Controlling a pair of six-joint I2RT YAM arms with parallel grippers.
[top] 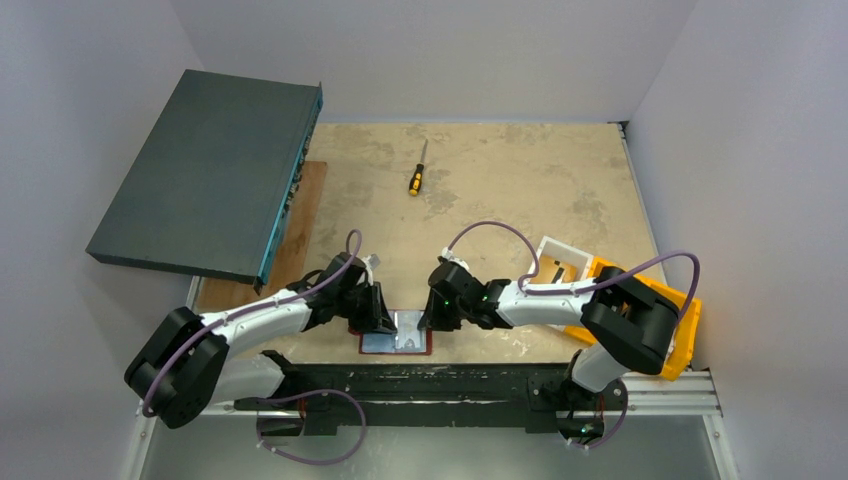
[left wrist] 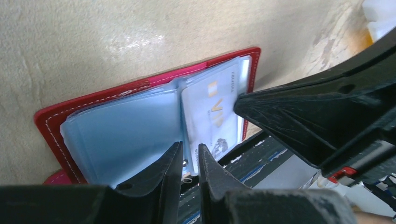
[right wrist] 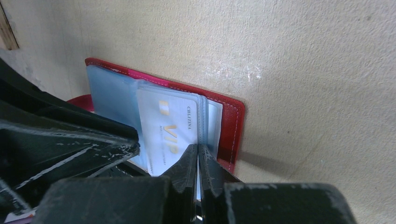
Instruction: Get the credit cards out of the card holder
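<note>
The red-edged card holder [top: 431, 347] lies opened flat near the table's front edge. Its clear bluish sleeves [left wrist: 123, 133] spread to the left. On the right half, a white VIP card [right wrist: 161, 126] sits in the holder. My left gripper is partly open over the sleeve edge beside the card's left side; nothing shows clasped between its fingertips. My right gripper is shut, its tips against the card's right edge and the sleeve there. Whether those tips touch or pinch any plastic cannot be made out.
A yellow-handled screwdriver [top: 416, 181] lies at the back of the table. At right stand a yellow bin [top: 684, 330] and a white box [top: 563, 249], partly behind the right arm. A large dark cabinet [top: 215, 175] fills the left. Mid-table is clear.
</note>
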